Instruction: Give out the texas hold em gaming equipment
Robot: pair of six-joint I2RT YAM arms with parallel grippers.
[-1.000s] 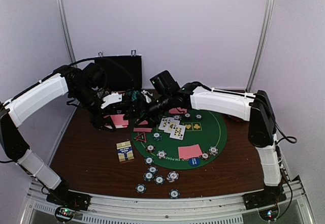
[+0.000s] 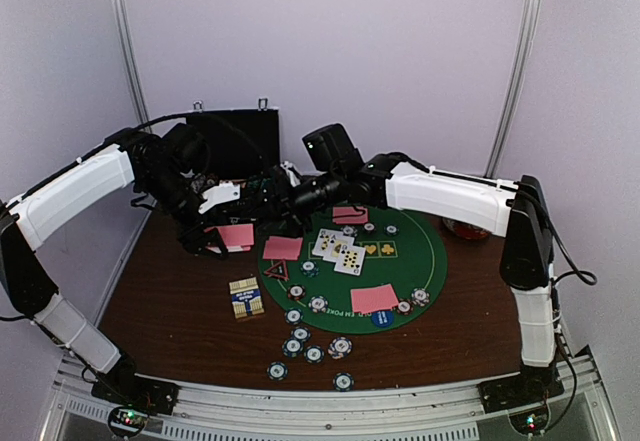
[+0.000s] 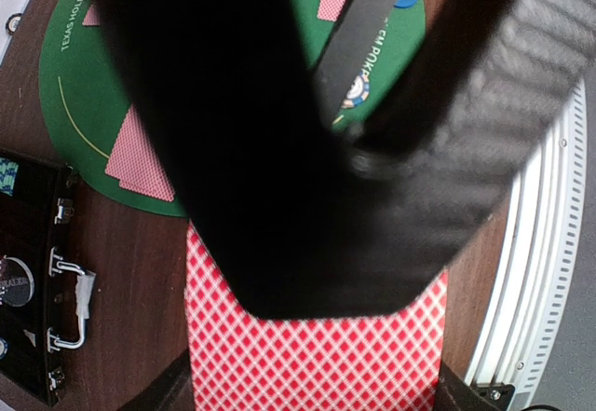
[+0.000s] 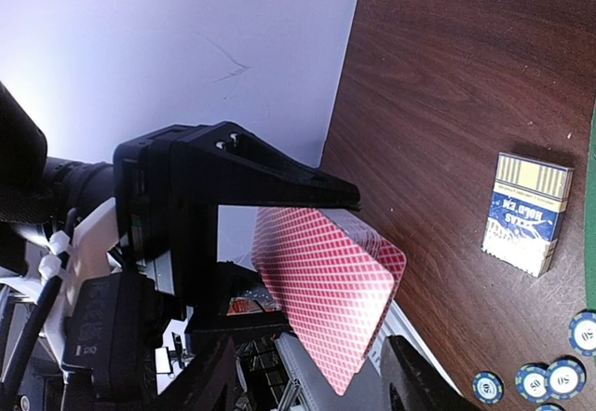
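A red-backed card deck (image 3: 317, 364) fills the bottom of the left wrist view, held by my left gripper, which is shut on it. The right wrist view shows the same deck (image 4: 326, 290) tilted in the air, its cards slightly fanned. My right gripper faces the deck with its fingers (image 4: 209, 378) apart; no card is visibly clamped there. Dark parts of the right gripper cover much of the left wrist view. Red-backed cards lie on the green mat (image 2: 430, 271) at the front (image 2: 373, 299), left (image 2: 283, 249) and back (image 2: 350, 215). Face-up cards (image 2: 350, 260) lie mid-mat.
A blue-and-cream card box (image 2: 246, 298) lies left of the mat. Several chips (image 2: 301, 333) are scattered on the mat and in front of it. The black chip case (image 2: 235, 141) stands open at the back left. Bare wood (image 2: 190, 331) shows at front left.
My right arm has drawn back slightly to the right and away from the table's front since one second ago. The left arm and the things on the table look unmoved.
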